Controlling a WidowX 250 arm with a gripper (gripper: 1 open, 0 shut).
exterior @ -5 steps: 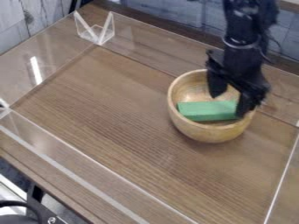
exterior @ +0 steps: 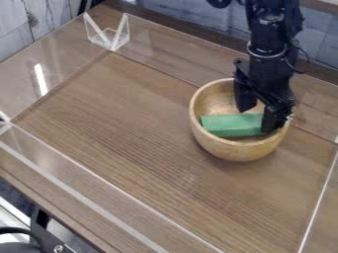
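Note:
A wooden bowl (exterior: pixel 218 148) sits on the right half of the table, holding a green block (exterior: pixel 231 125). My black gripper (exterior: pixel 264 99) reaches down from the top right into the back right of the bowl, beside the block's right end. Its fingers are partly open.
The wooden table (exterior: pixel 119 148) is mostly clear across its left and front. A clear V-shaped holder (exterior: pixel 109 35) stands at the back left. A dark cable or part lies at the bottom left corner.
Since the frame just before, my gripper has moved slightly down and left, deeper into the bowl over the right end of the green block.

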